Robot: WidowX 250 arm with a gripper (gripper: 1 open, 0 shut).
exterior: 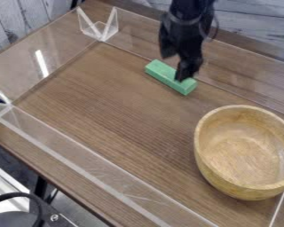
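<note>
My gripper (177, 55) is a dark, blurred shape in the upper middle of the camera view, with its open fingers pointing down. It hangs just above a green block (169, 77), which lies diagonally on the wooden table. I see nothing held between the fingers; their exact height over the block is hard to tell.
A large round wooden bowl (243, 150) fills the lower right. A clear plastic object (98, 25) stands at the upper left. Dark cables (26, 213) show at the lower left corner. The left and middle of the table (97, 133) are otherwise bare.
</note>
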